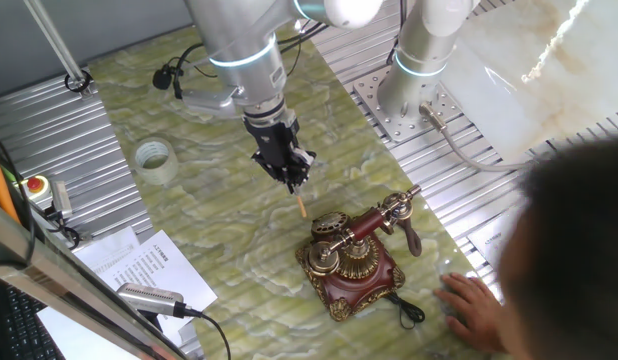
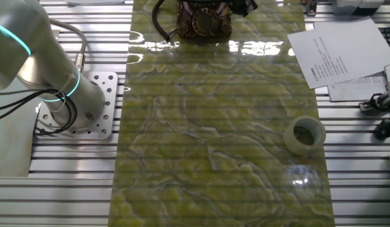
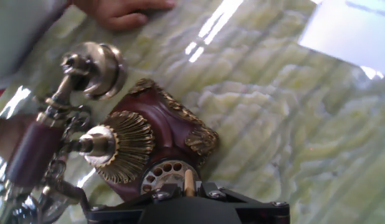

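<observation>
A thin wooden stick (image 1: 303, 208) points down from my gripper (image 1: 298, 187), which is shut on it. In the wrist view the stick (image 3: 189, 182) stands between the fingertips, its end overlapping the edge of the rotary dial (image 3: 165, 175). A vintage telephone (image 1: 351, 283), dark red with gold trim, rests on the green marbled mat. Its handset (image 1: 367, 226) lies across the cradle. From exterior view 1, the stick's tip appears short of the dial (image 1: 330, 224), with a small gap. Only part of the telephone (image 2: 206, 21) shows at the top of exterior view 2, where the gripper is out of sight.
A tape roll (image 1: 156, 162) stands on the mat's left part. Papers (image 1: 154, 275) and a grey device (image 1: 152, 299) lie at lower left. A person's hand (image 1: 473, 308) rests close to the telephone's right side. The mat's middle (image 2: 214, 139) is clear.
</observation>
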